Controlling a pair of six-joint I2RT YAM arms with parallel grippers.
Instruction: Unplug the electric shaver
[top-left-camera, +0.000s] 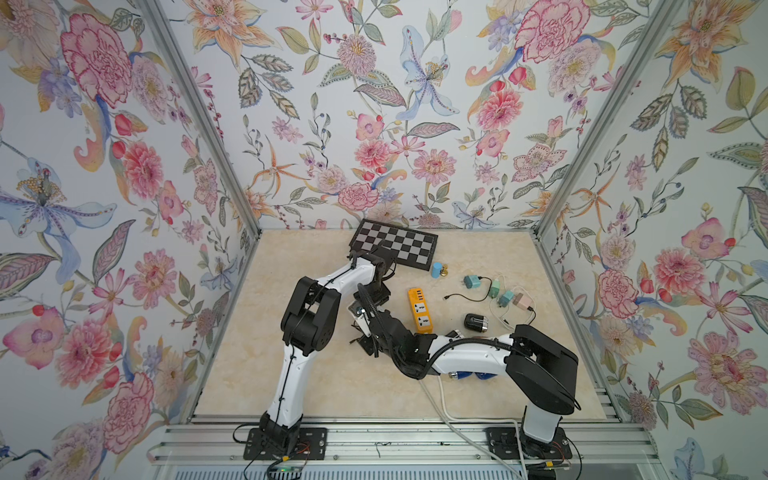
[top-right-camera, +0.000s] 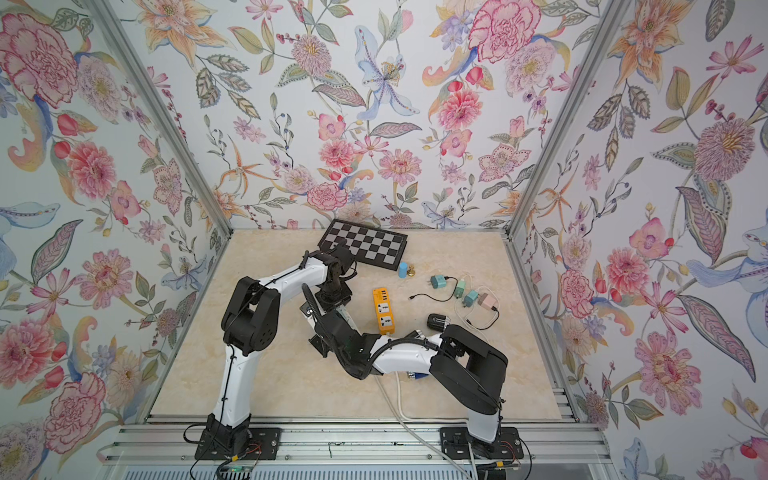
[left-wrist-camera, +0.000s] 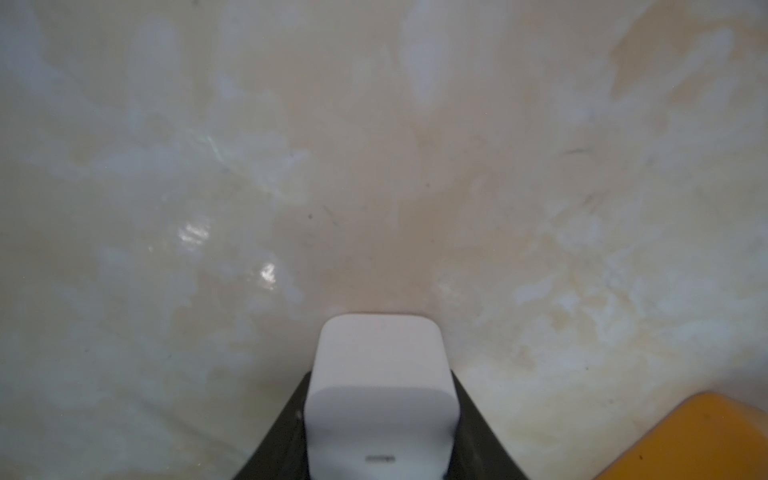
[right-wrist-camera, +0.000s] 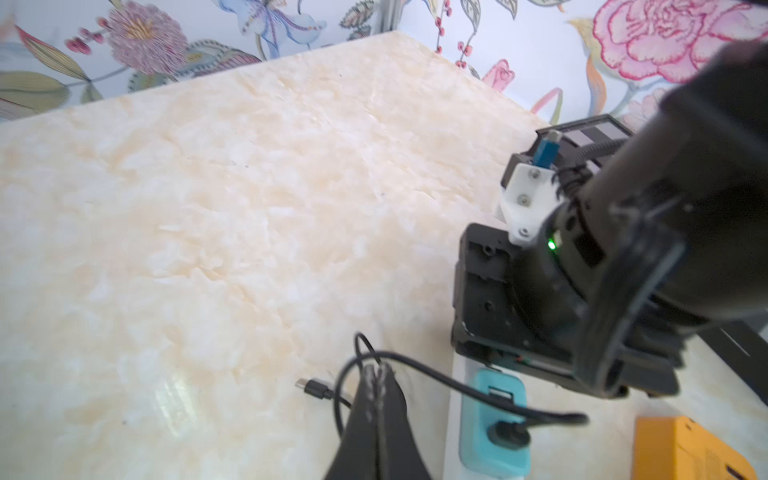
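A white block-like end, apparently of a white power strip, sits between the dark fingers of my left gripper, which is shut on it. In the right wrist view a teal adapter rests on a white strip, with a black plug in its face. From that plug a black cable arcs left to the tips of my right gripper and loops downward. The right fingers are together; whether the cable is pinched or only passes by them, I cannot tell. The shaver lies right of the orange power strip, near the adapters.
An orange power strip lies right of the grippers. Farther right are adapters with cables and the black shaver. A checkered board is at the back. The left arm stands close to my right gripper.
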